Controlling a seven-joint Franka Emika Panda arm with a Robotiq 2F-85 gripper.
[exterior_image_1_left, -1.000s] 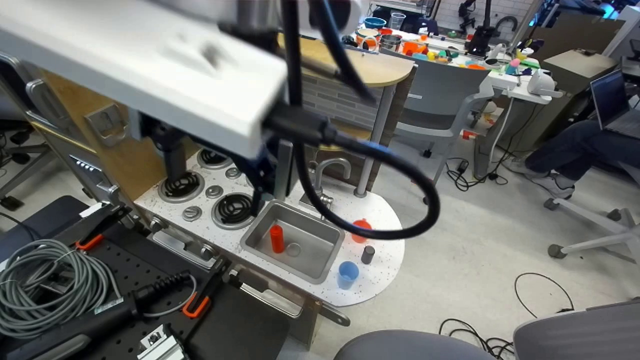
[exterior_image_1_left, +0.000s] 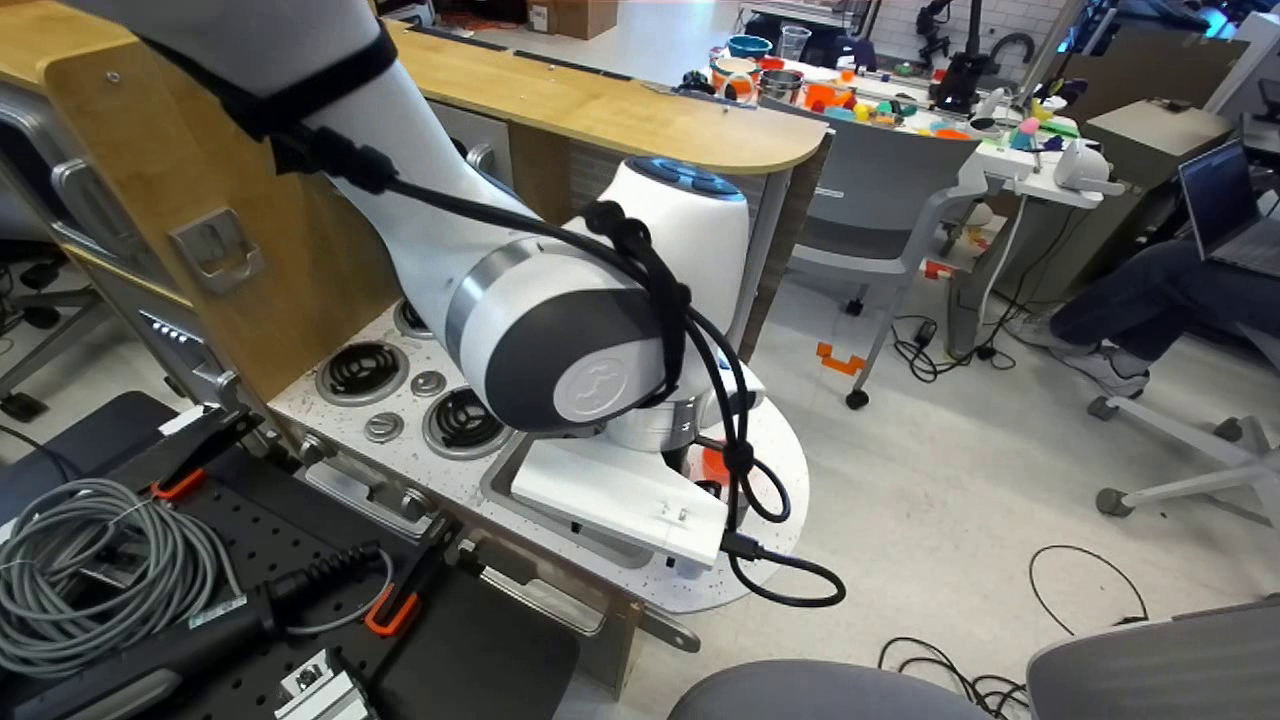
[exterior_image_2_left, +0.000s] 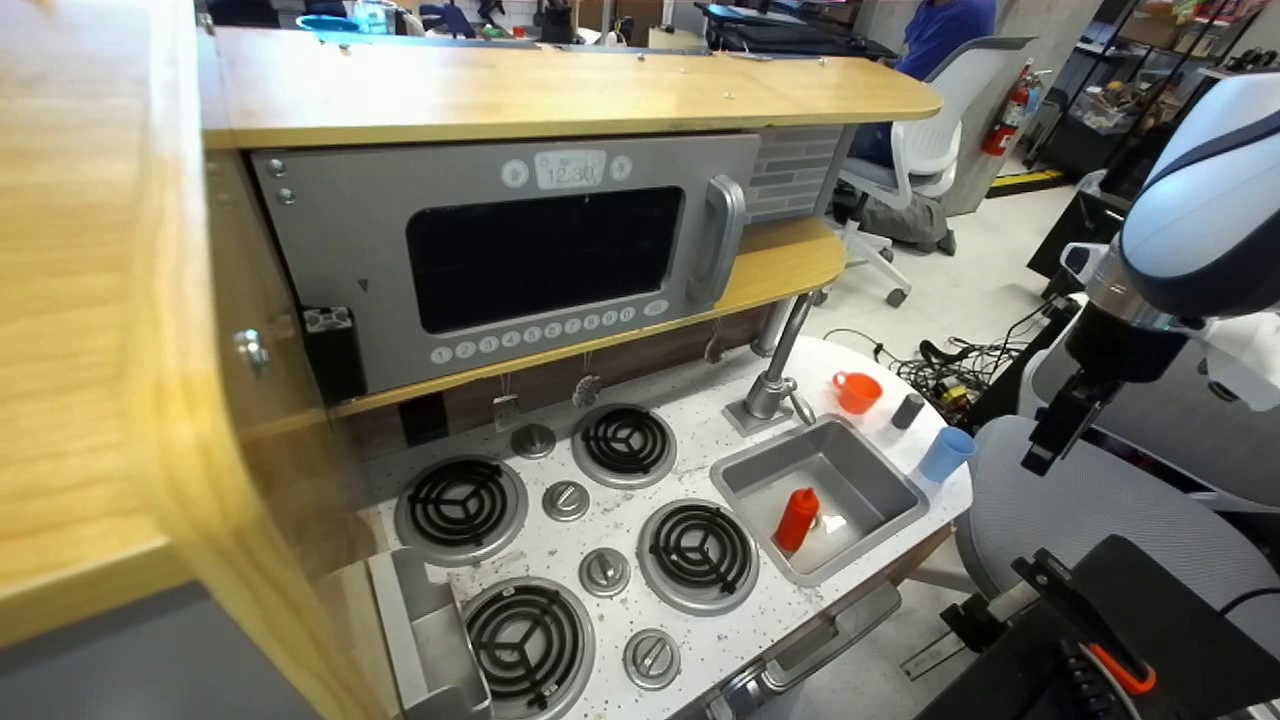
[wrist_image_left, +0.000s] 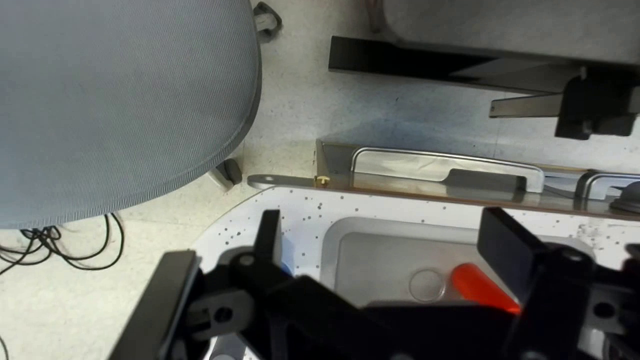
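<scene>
In the wrist view my gripper is open, its two black fingers wide apart with nothing between them. It points down above the sink end of the counter. A red bottle (wrist_image_left: 483, 288) stands upright in the grey sink (exterior_image_2_left: 873, 546), close to the right finger and partly covered by it. Most of a blue cup (exterior_image_2_left: 948, 454) is hidden behind the left finger in the wrist view. Near it on the counter are an orange-red cup (exterior_image_2_left: 857, 392) and a small dark grey cylinder (exterior_image_2_left: 908, 410). The arm covers the sink's contents in exterior view 1.
The faucet (exterior_image_2_left: 769, 396) rises behind the sink. Stove burners (exterior_image_2_left: 698, 556) and knobs fill the counter beside it, below a shelf carrying a microwave (exterior_image_2_left: 546, 258). A grey chair (wrist_image_left: 120, 102) stands just off the counter's rounded end.
The arm has moved right and away from exterior view 1's camera, from hanging large in the foreground to over the sink. It now covers the bottle and blue cup there.
</scene>
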